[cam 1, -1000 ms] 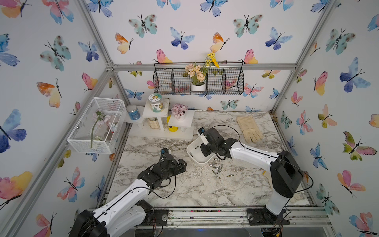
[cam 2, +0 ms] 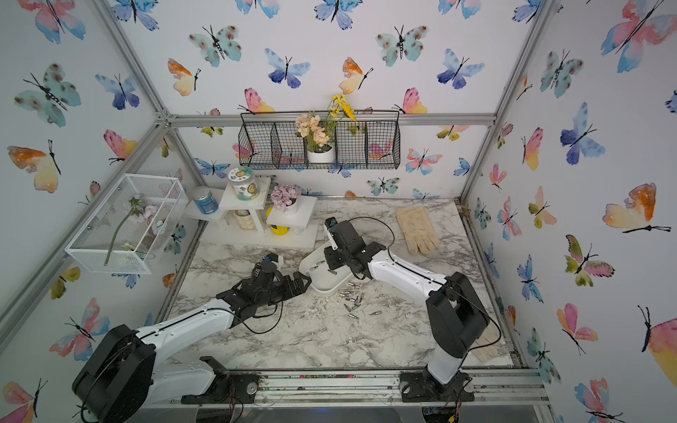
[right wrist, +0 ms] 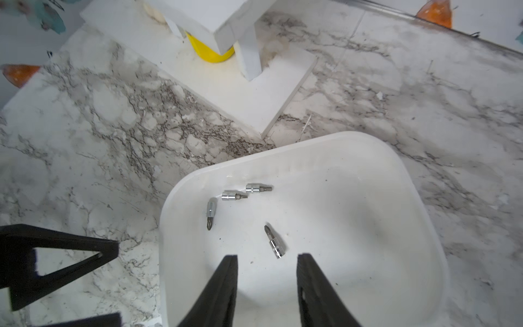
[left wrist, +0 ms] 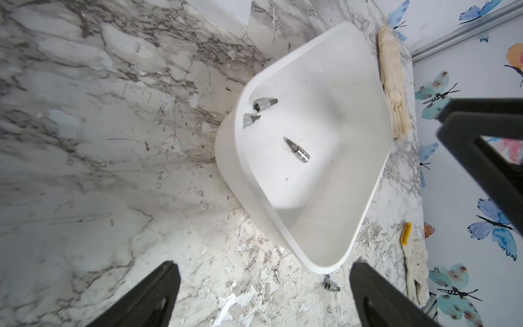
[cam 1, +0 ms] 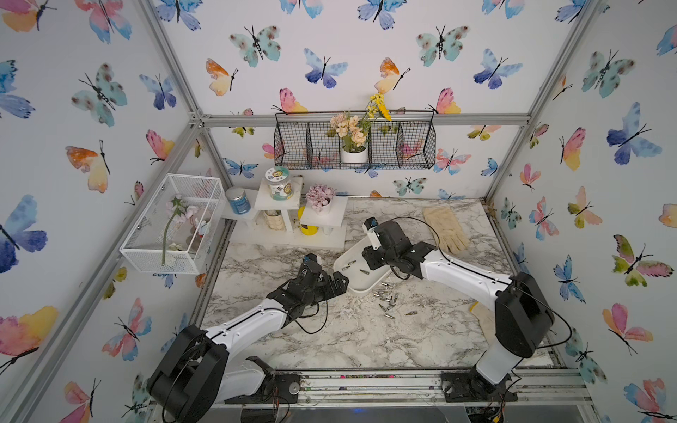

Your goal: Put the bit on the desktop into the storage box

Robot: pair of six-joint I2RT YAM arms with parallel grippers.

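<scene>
The white storage box (right wrist: pixel 359 234) sits mid-desk, holding several bits: a single-tipped bit (right wrist: pixel 273 241) with a socket end in its middle, others (right wrist: pixel 258 188) along the far-left side. A loose pile of bits (cam 1: pixel 388 303) lies on the desktop in front of the box. My right gripper is over the box, fingers part open with nothing between them. My left gripper stands open and empty at the box's left, above the desk.
A white step shelf (cam 1: pixel 324 238) with cans and flowers stands behind. Gloves (cam 1: pixel 444 229) lie at back right and near right. The front left desk is fairly clear.
My left arm has moved back and right, closer to the box. My right arm dipped back and now stands slightly higher and farther back over the box.
</scene>
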